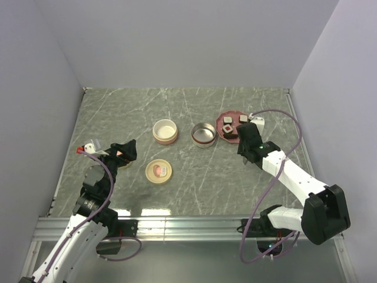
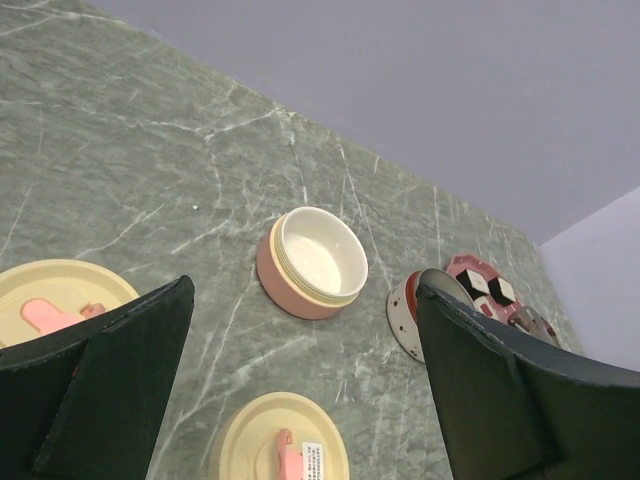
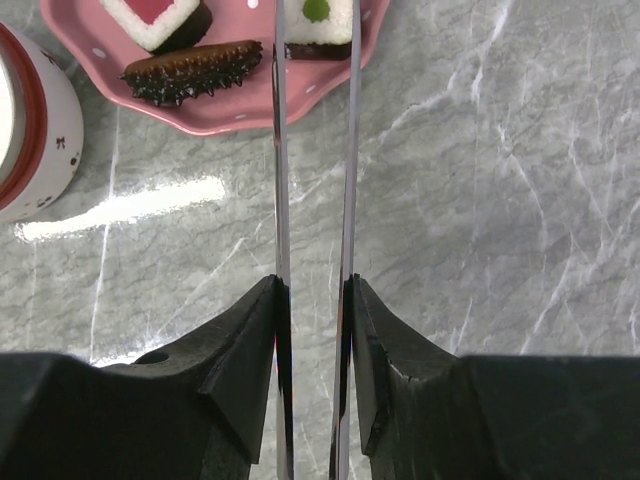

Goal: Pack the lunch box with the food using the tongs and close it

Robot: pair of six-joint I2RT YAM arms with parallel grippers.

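Observation:
A pink scalloped plate [image 1: 220, 122] at the back right holds sushi pieces and a dark sea cucumber [image 3: 190, 72]. My right gripper is over it, holding long metal tongs around a white sushi piece with a green dot [image 3: 316, 14]; whether they grip it is hard to see. A round steel-lined container [image 1: 203, 132] stands left of the plate, and a cream-and-pink bowl [image 1: 165, 129] further left. My left gripper stands open and empty at the left, above the table.
A cream lid [image 1: 158, 171] with a pink item lies front centre; another lid [image 2: 70, 275] is near my left gripper. The middle and back left of the marble table are clear.

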